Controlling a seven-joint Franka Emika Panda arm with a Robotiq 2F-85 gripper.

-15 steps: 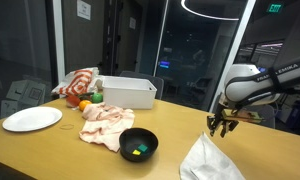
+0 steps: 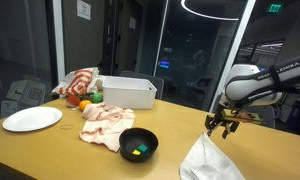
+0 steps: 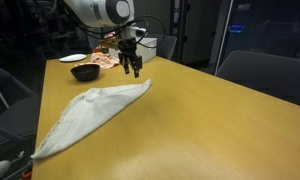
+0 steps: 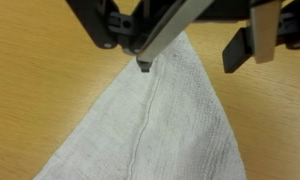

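A white cloth [image 2: 208, 160] lies spread on the wooden table; the second exterior view shows the cloth [image 3: 87, 115] stretching toward the near left. In the wrist view the cloth [image 4: 155, 125] narrows to a corner beneath my fingers. My gripper [image 2: 220, 131] is above the table by the cloth's far corner, fingers apart and empty. In the wrist view the gripper has one finger over the cloth and the other to its right, over bare wood. Exact height above the cloth is hard to tell.
A black bowl [image 2: 139, 144] holding green and yellow pieces stands left of the cloth. Beyond it are a pink cloth [image 2: 106, 125], a white plate [image 2: 33, 119], a white bin [image 2: 129, 93], some fruit and a red-striped bag [image 2: 80, 82]. The table's right side [image 3: 230, 110] is bare.
Over the last second my gripper has hardly moved in the exterior view. The cloth and the other objects have stayed put.
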